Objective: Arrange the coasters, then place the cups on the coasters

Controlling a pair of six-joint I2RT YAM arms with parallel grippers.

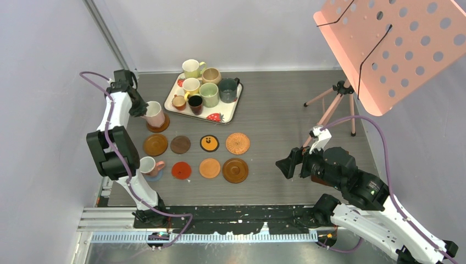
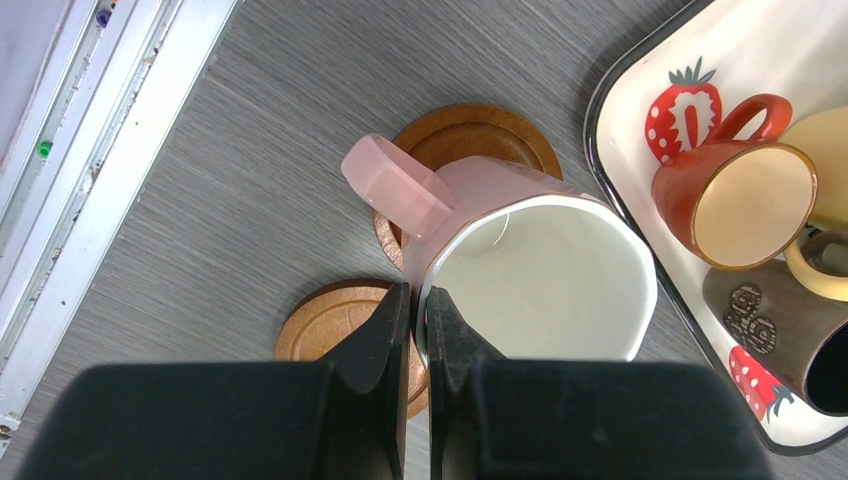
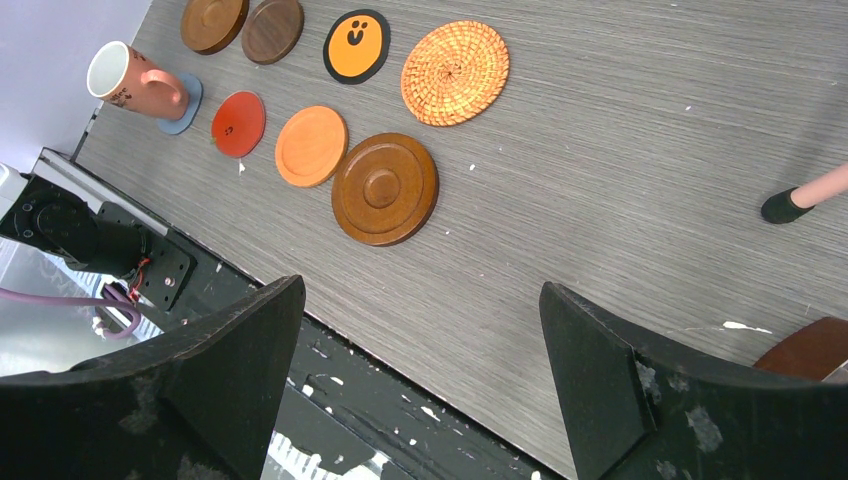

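Observation:
A pink cup (image 1: 154, 113) (image 2: 540, 280) is upright over a wooden coaster (image 1: 157, 127) (image 2: 472, 131) at the left, left of the tray. My left gripper is shut on the cup's near rim, beside its handle; whether the base touches the coaster is hard to tell. Another wooden coaster (image 2: 325, 325) lies just below it in the left wrist view. My right gripper is open and empty above the right part of the table.
A tray (image 1: 235, 110) crowded with several cups sits right beside the pink cup. Several coasters and a mug (image 3: 136, 85) on a blue coaster occupy the lower left. A pink tripod stands at the right; the centre-right table is clear.

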